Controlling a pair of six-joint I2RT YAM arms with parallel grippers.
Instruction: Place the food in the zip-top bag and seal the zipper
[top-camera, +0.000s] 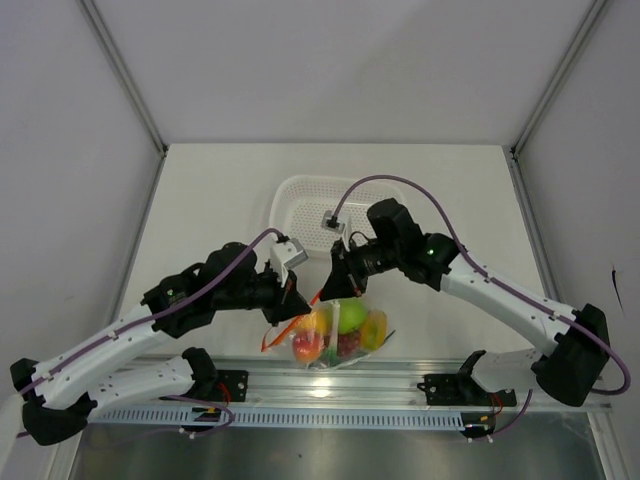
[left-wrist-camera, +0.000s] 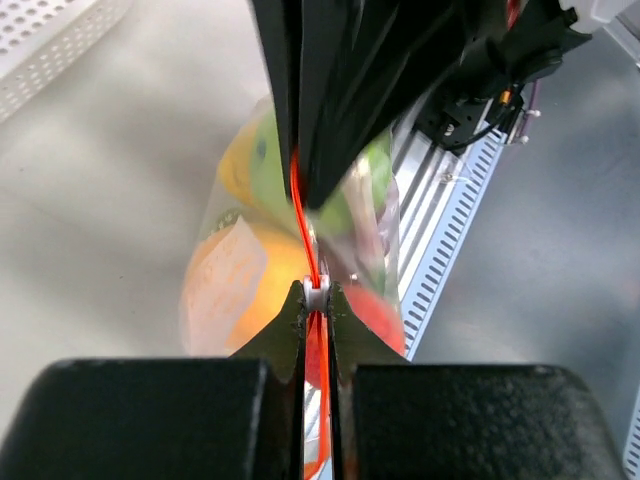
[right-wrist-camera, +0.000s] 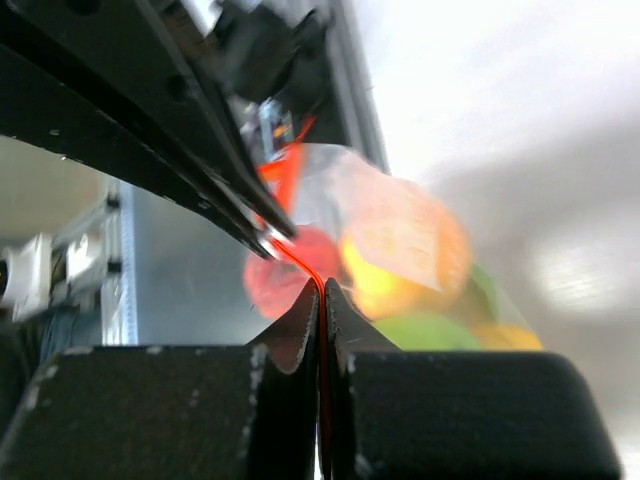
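Observation:
The clear bag (top-camera: 277, 333) lies at the table's front with plastic-looking food inside: a red piece (top-camera: 308, 347), a green one (top-camera: 352, 315) and a yellow one (top-camera: 374, 330). Along its mouth runs a red zipper strip (left-wrist-camera: 302, 215). My left gripper is shut on the small whitish slider (left-wrist-camera: 317, 283) on that strip. My right gripper is shut on the red strip, a short way from the left fingertips (right-wrist-camera: 268, 238). In the top view the two grippers nearly meet above the bag, hiding part of its mouth.
Behind the grippers stands a white perforated basket (top-camera: 290, 205), partly covered by the right arm. The white table (top-camera: 215, 190) is bare on both sides. A metal rail (top-camera: 330, 368) runs along the front edge, close to the bag.

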